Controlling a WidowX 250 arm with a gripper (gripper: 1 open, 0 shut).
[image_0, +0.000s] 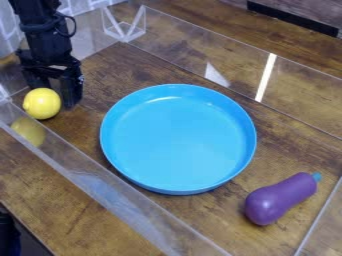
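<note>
My gripper (52, 83) is at the upper left, open, a dark arm reaching down over the wooden surface. Just below it rests a yellow lemon-like ball (42, 103) close to the clear wall. A large blue plate (178, 138) fills the middle, and a purple eggplant (279, 199) lies at the lower right.
A transparent wall (120, 200) runs diagonally along the lower left, reflecting the yellow ball. The wooden floor (254, 70) at the back of the plate is clear.
</note>
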